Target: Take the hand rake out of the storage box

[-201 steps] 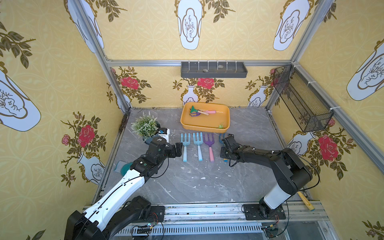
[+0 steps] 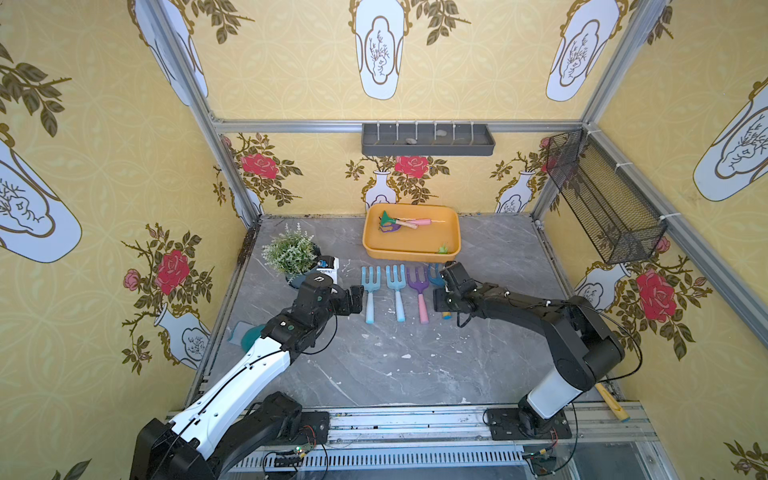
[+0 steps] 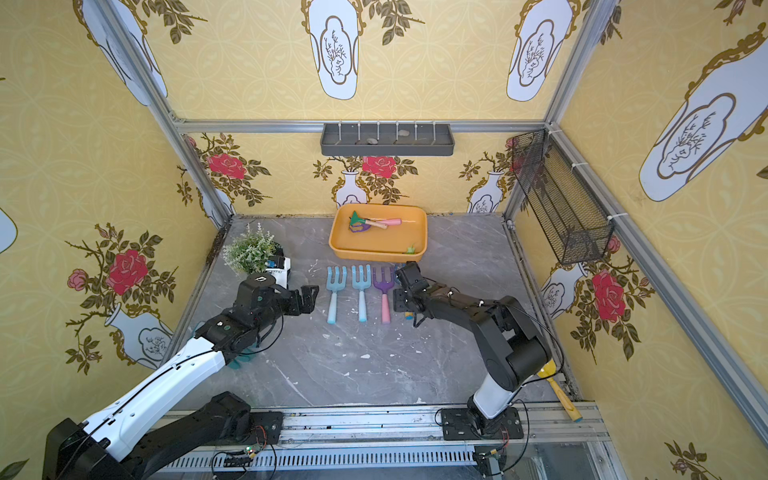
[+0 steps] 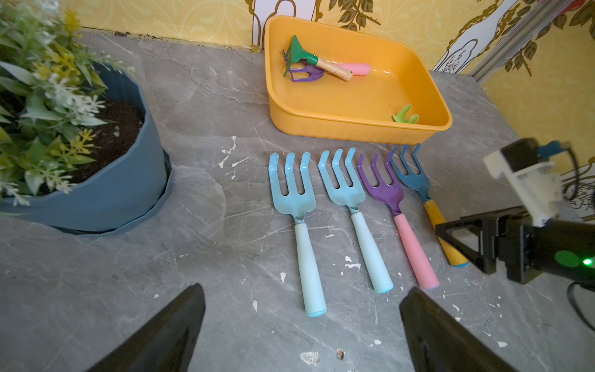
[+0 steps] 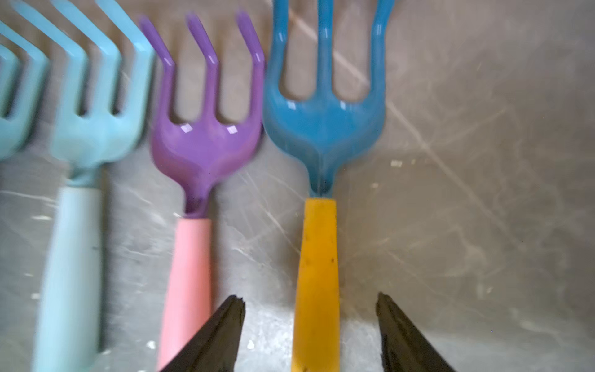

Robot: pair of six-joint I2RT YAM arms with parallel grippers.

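Four hand rakes lie side by side on the table: two light blue (image 4: 298, 260), one purple with pink handle (image 4: 414, 248), one dark blue with yellow handle (image 5: 317, 260). Behind them the orange storage box (image 4: 347, 127) holds small tools, including a green one (image 4: 300, 52) and a light green piece (image 4: 406, 116). My right gripper hovers open around the yellow handle, its fingers apart from it in the right wrist view. My left gripper stands open at the left, nothing between its fingers.
A potted plant (image 4: 99, 179) stands at the left. A mesh basket (image 2: 608, 200) hangs on the right wall and a grey rack (image 2: 428, 148) on the back wall. The front middle of the table is clear.
My right gripper has shifted slightly left and up in the top left view. The orange box sits very slightly farther back. The left arm looks unchanged.
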